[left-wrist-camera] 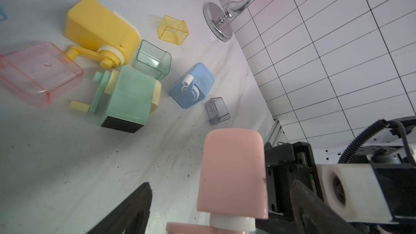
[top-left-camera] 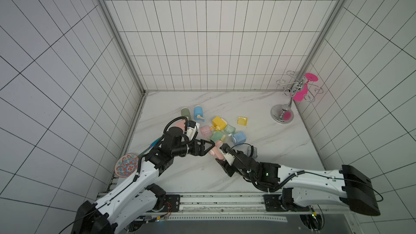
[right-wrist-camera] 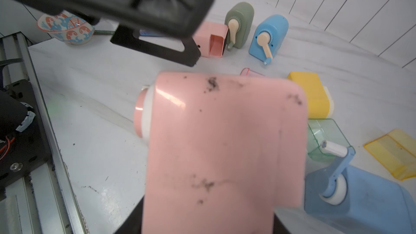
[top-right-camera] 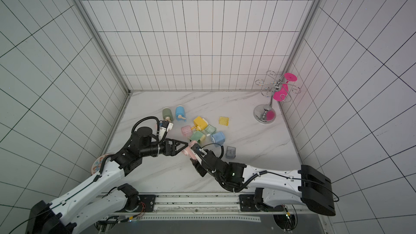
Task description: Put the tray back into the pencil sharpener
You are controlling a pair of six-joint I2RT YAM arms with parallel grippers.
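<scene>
A pink pencil sharpener (right-wrist-camera: pixel 225 147) with a white ring and pink crank side is held above the table, my right gripper shut on it. My left gripper stands open, its blurred fingers (left-wrist-camera: pixel 125 214) on either side of the sharpener in the left wrist view. Whether they touch it, I cannot tell. A clear pink tray (left-wrist-camera: pixel 41 73) lies on the table. Nearby are a clear green tray (left-wrist-camera: pixel 151 60), a clear yellow tray (left-wrist-camera: pixel 173 30) and a greyish clear tray (left-wrist-camera: pixel 217 110).
Yellow (left-wrist-camera: pixel 101 30), green (left-wrist-camera: pixel 127 97) and blue (left-wrist-camera: pixel 192 85) sharpeners lie around the trays. Farther left are olive (right-wrist-camera: pixel 240 23), bright blue (right-wrist-camera: pixel 268 36) and another pink sharpener (right-wrist-camera: pixel 211 39) with an opening. A patterned bowl (top-left-camera: pixel 127 165) and metal stand (top-left-camera: pixel 282 114) flank the table.
</scene>
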